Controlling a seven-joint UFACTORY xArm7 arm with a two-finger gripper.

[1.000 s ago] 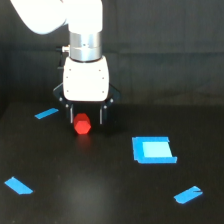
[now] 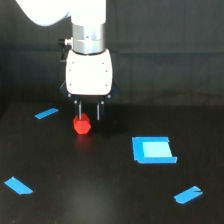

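Observation:
A small red object (image 2: pixel 81 124) rests on the black table, left of centre. My gripper (image 2: pixel 90 108) hangs just above it or behind it; how far apart they are in depth I cannot tell. Its two fingers point down with a dark gap between them, partly open and holding nothing that shows. The left finger lines up with the top of the red object, while the right one hangs to the right of it.
A pale square outlined in blue tape (image 2: pixel 156 150) lies right of centre. Blue tape strips mark the table at left (image 2: pixel 47 113), front left (image 2: pixel 18 186) and front right (image 2: pixel 188 195). Elsewhere the black surface is bare.
My gripper stands a little higher in the view and slightly farther right. Its fingers are closer together than before. The red object appears to be in the same place.

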